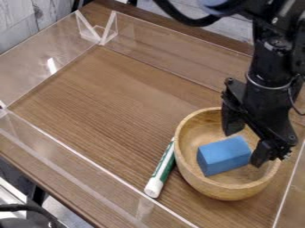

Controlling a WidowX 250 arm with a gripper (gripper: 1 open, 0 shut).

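Note:
My gripper [254,126], black, hangs from the top right over a light wooden bowl [215,183]. It is open, its two fingers at the back and right of the bowl's inside. A blue block [223,155] lies in the bowl, just left of and in front of the fingers, with nothing seen held.
A green and white tube [161,170] lies on the wooden table [102,111], left of the bowl. Clear plastic walls edge the table, with a clear plastic brace [98,27] at the back left. The table's left and middle are clear.

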